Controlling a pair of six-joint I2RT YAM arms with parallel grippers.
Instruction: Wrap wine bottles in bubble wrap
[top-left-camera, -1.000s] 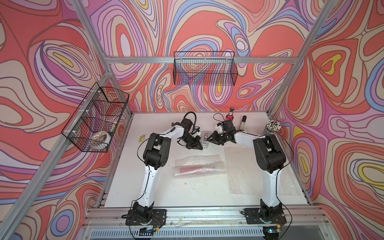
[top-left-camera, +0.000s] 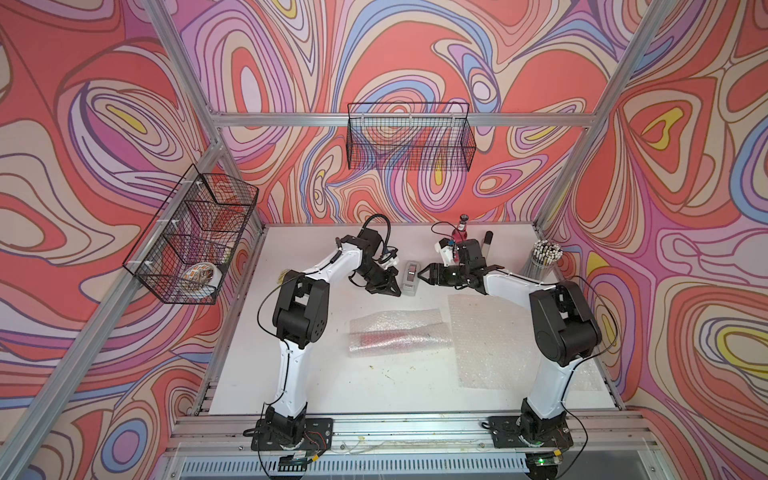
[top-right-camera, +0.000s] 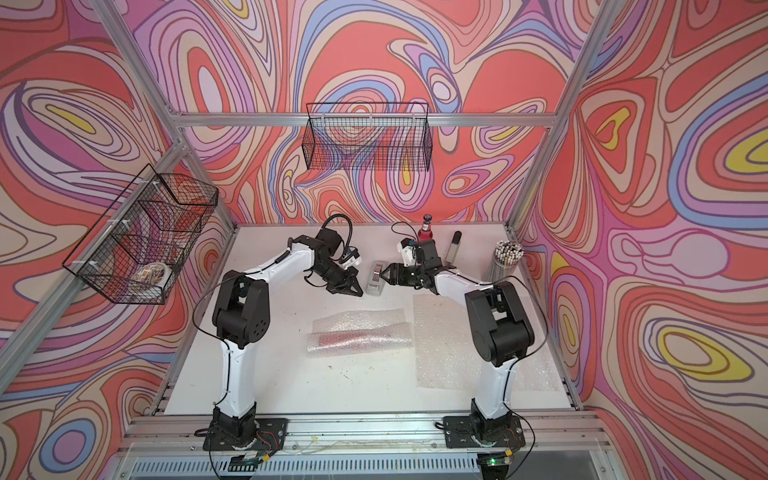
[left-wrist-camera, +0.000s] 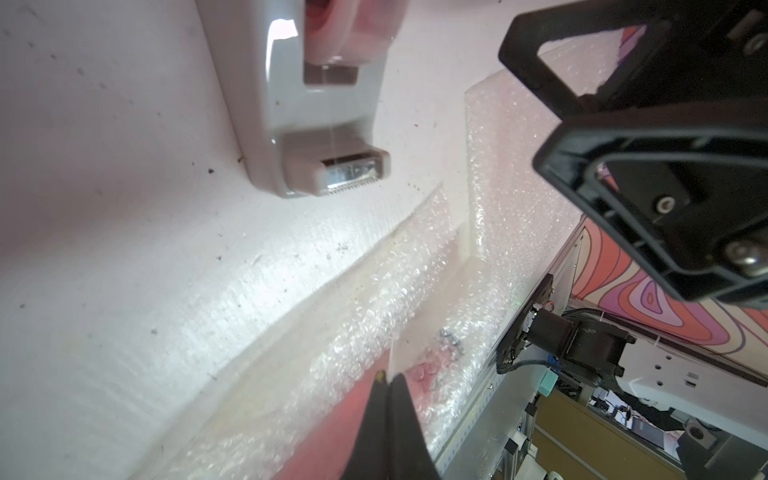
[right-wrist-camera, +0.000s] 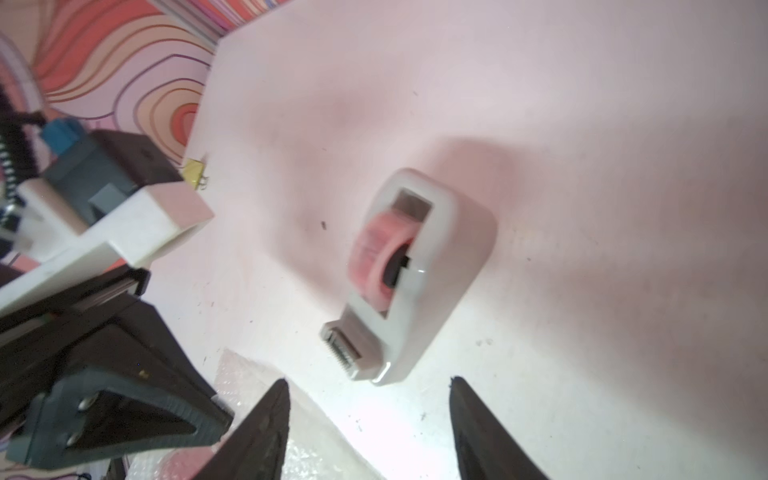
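Note:
A grey tape dispenser (top-left-camera: 409, 280) with a pink-looking roll stands mid-table between my grippers. Below it lies a rolled piece of bubble wrap (top-left-camera: 400, 339) with red showing through. My left gripper is shut, over the wrap in its wrist view; a thin clear strip may be at its tips, hard to tell. My right gripper is part open beside the dispenser, nothing between its fingers. A flat bubble wrap sheet (top-left-camera: 504, 352) lies at right. A red bottle (top-right-camera: 425, 233) stands at the back, partly behind the right arm.
A dark-topped tube (top-left-camera: 487, 240) and a container of pens (top-left-camera: 545, 257) stand at the back right. Wire baskets (top-left-camera: 412, 144) hang on the back and left walls. The table's left side and front are mostly clear.
Both arms have shifted slightly: the left gripper moved up and left, away from the dispenser's front, and the right arm's elbow swung outward to the right.

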